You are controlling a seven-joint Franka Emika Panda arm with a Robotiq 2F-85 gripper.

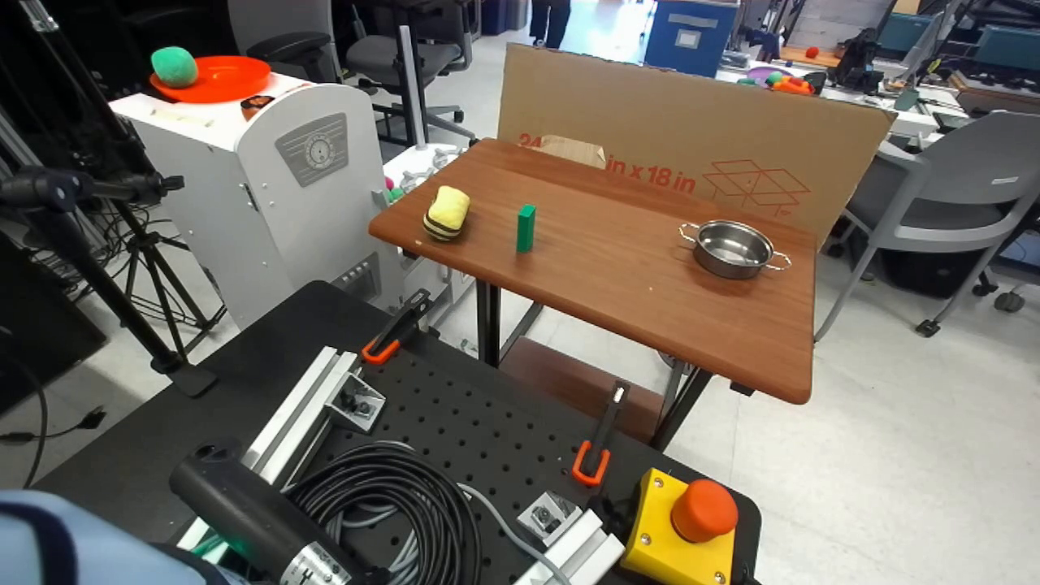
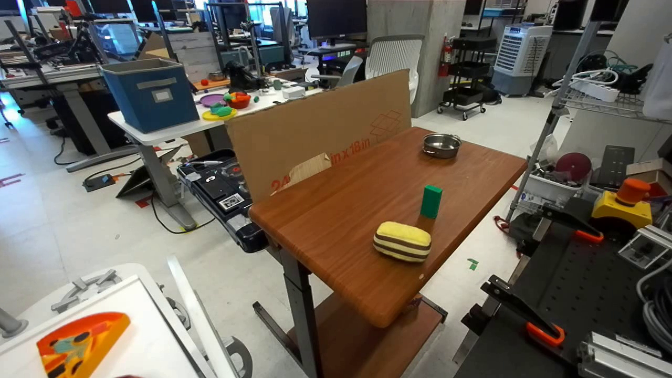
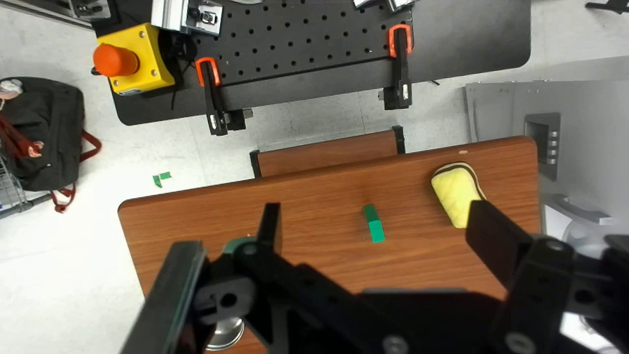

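Observation:
My gripper is open, its two dark fingers wide apart in the wrist view with nothing held between them. Far below, framed by the gap, a green block (image 3: 375,227) stands upright on the brown table (image 1: 604,263). Nearer the table's end lies a yellow plush (image 2: 403,234) with dark stripes, apart from the block; the right finger covers a little of it in the wrist view. A steel pot (image 1: 732,249) with two handles sits toward the opposite end, looking empty. The left finger assembly hides most of that pot (image 3: 225,334) in the wrist view.
A tall cardboard sheet (image 1: 673,136) walls the table's far side. Across a gap in front is the black perforated bench (image 1: 458,409), carrying clamps, cables and a red stop button (image 1: 704,510). Bare tabletop separates the block from the pot.

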